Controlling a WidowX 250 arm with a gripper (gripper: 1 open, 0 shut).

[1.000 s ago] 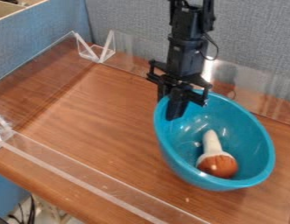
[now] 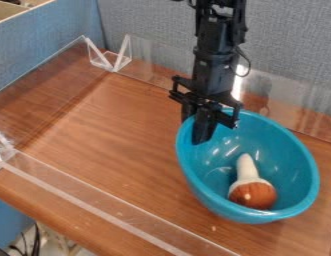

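A turquoise oval bowl (image 2: 293, 170) stands on the right half of the wooden table. Inside it lies a toy mushroom (image 2: 251, 190) with a white stem and an orange-brown cap. My black gripper (image 2: 204, 118) is at the bowl's back-left rim, shut on that rim. The fingertips are partly hidden where they meet the rim.
The wooden table (image 2: 88, 130) is clear on the left. Clear plastic strips run along its back and front edges, with white brackets (image 2: 112, 58) at the corners. A grey padded wall (image 2: 295, 50) stands behind, and cables hang below the table at the bottom left.
The bowl, with the mushroom in it, has moved slightly toward the front of the table, and my gripper has moved down with it.
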